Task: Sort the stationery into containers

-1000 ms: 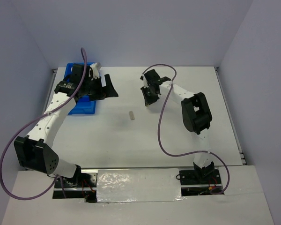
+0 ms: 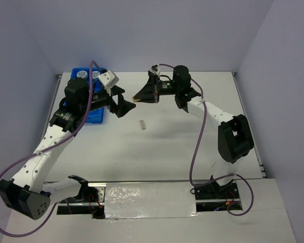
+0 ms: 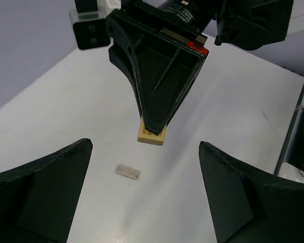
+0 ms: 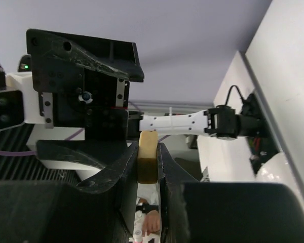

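My right gripper [image 2: 137, 98] is shut on a small tan block [image 4: 147, 162], raised above the middle of the table and facing my left gripper [image 2: 122, 104]. In the left wrist view the block [image 3: 151, 137] pokes out from the right fingertips, between and beyond the open left fingers, which hold nothing. A small light grey piece [image 2: 142, 124] lies on the table below, also seen in the left wrist view [image 3: 127, 171]. A blue container [image 2: 95, 117] with compartments stands at the back left, partly hidden behind the left arm.
The white table [image 2: 167, 152] is otherwise clear across the middle and front. Grey walls [image 2: 273, 111] close in the back and sides.
My right gripper has risen with the block and swung left to face my left gripper. The left gripper has shifted slightly and turned toward it, still open.
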